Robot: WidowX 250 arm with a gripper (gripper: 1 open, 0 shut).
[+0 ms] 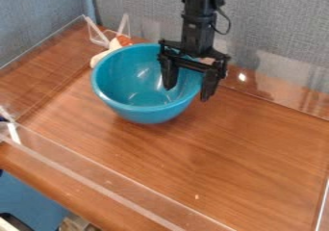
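Note:
A blue bowl [130, 94] sits on the wooden table [232, 167] in the middle left of the camera view. My black gripper [190, 77] is over the bowl's right side, open, with its fingers reaching down into the bowl and by its right rim. I cannot tell whether they touch the bowl. Nothing is visibly held.
A light-coloured object with orange parts [108, 46] lies behind the bowl at the back left. Clear panels line the back and front edges. The right and front of the table are clear.

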